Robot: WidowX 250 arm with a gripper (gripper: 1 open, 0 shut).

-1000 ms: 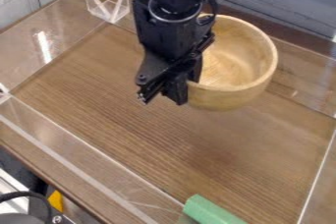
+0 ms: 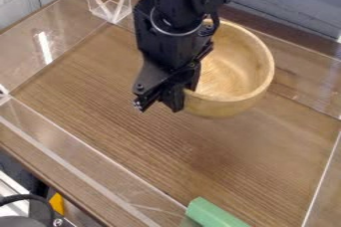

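Note:
My black gripper (image 2: 170,90) reaches down from the top of the camera view, over the middle of the wooden tray floor. It is shut on the rim of a beige round bowl (image 2: 233,70), which is tilted and hangs to the right of the fingers, partly hidden behind the gripper body.
A green cylinder (image 2: 213,214) lies at the front edge. The wooden floor (image 2: 120,141) is clear on the left and in front, bounded by clear walls. A clear angular piece (image 2: 110,7) sits at the back left.
The gripper and the bowl have shifted slightly left and down in the camera view. The green cylinder is unmoved.

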